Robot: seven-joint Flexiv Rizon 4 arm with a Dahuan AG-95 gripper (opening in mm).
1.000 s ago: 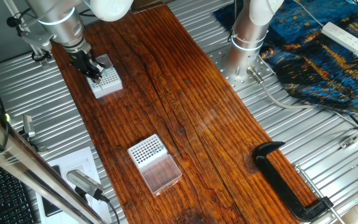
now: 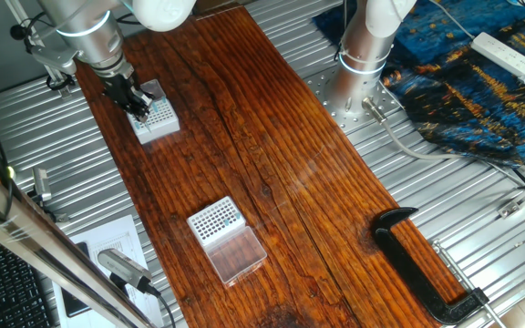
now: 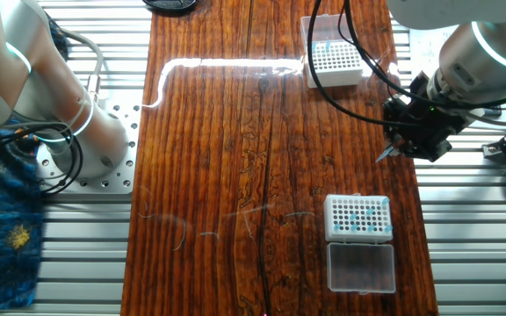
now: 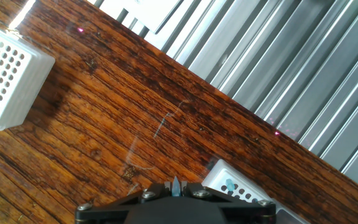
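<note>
My gripper [image 3: 391, 147] is shut on a slim blue pipette tip [image 4: 176, 186], which points out from between its fingers in the wrist view. In exterior view 2 the held tip [image 3: 385, 154] hangs beside the near white rack [image 3: 358, 218], apart from it. Several blue tips stand in that rack's holes, and its clear lid [image 3: 361, 268] lies open. A second white rack [image 3: 335, 66], lid also open, holds a blue tip near one edge. In exterior view 1 the gripper partly hides the upper-left rack [image 2: 158, 123]; the other rack [image 2: 215, 221] is in full view.
Bare wooden table [image 2: 272, 173] separates the racks. A black clamp [image 2: 417, 273] grips the table's edge, and my own arm's base [image 2: 349, 87] stands at the same side. Dark cables [image 3: 323, 79] cross in front of the second rack in exterior view 2.
</note>
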